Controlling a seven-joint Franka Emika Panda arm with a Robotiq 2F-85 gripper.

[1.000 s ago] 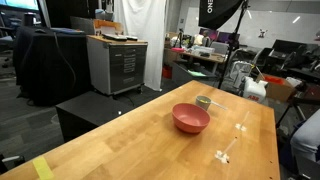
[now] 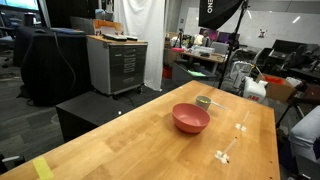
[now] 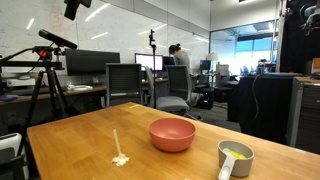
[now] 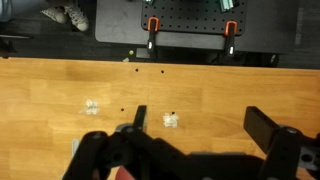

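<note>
In the wrist view my gripper is open, its dark fingers wide apart over the wooden table, with nothing between them. A red bowl (image 2: 191,118) sits on the table, also seen in exterior view 2 (image 3: 172,134); only a sliver of the bowl (image 4: 124,174) shows at the wrist view's bottom edge. Beyond it in exterior view 1 stands a light grey-beige cup (image 2: 203,102). From the other side, the cup (image 3: 240,158) has something yellow inside and a white handle in front. A thin pale stick (image 3: 116,142) rises above a small white patch (image 3: 121,159).
The wooden table (image 2: 110,155) has broad clear space around the bowl. Two white patches lie on it in the wrist view, beside a dark mounting plate (image 4: 190,15). A dark cabinet (image 2: 116,65) stands behind the table.
The bowl and cup have not moved. At the right edge of exterior view 1, a dark shape has shifted slightly.
</note>
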